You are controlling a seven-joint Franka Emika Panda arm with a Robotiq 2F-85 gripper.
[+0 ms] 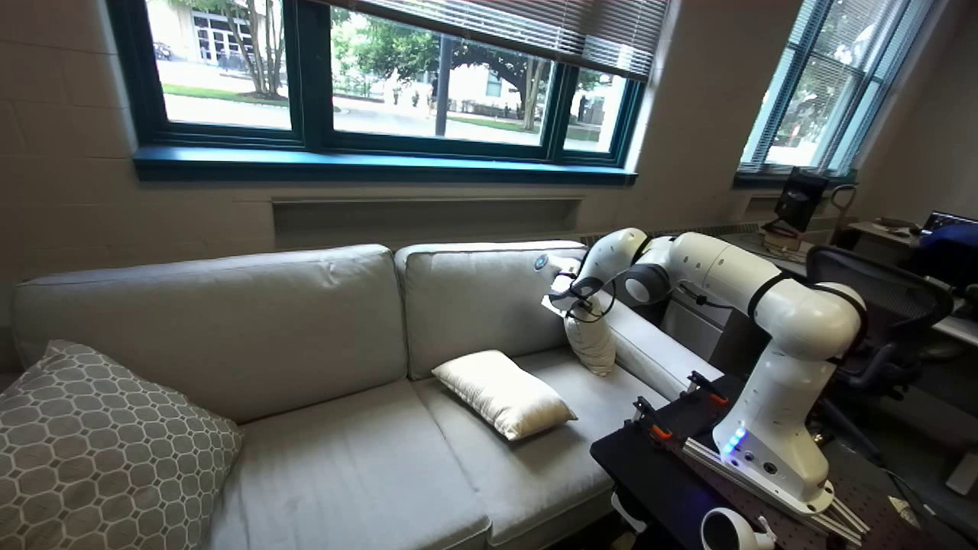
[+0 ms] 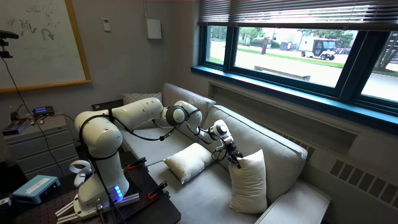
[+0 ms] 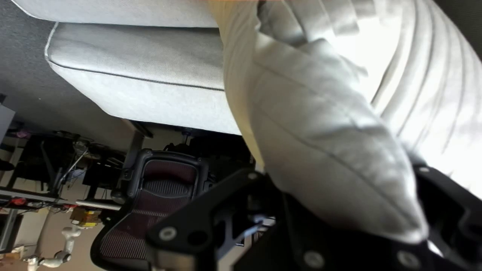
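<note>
A cream pillow [image 2: 249,186] stands upright at the sofa's armrest end, against the backrest. My gripper [image 2: 235,158] is at its upper corner, shut on it. From the wrist, the pillow's pale corner [image 3: 334,149] runs down between the black fingers, and the tip reaches past them. In exterior view 1 the arm hides most of the pillow's top; its lower part [image 1: 594,347] shows beside the armrest. Another cream pillow [image 1: 504,394] lies flat on the seat, apart from the gripper.
A patterned grey pillow [image 1: 110,449] leans at the sofa's far end. The seat [image 1: 339,477] between it and the flat pillow is clear. The backrest [image 2: 257,138] rises close behind the gripper, and the armrest [image 1: 655,353] bounds the held pillow's other side.
</note>
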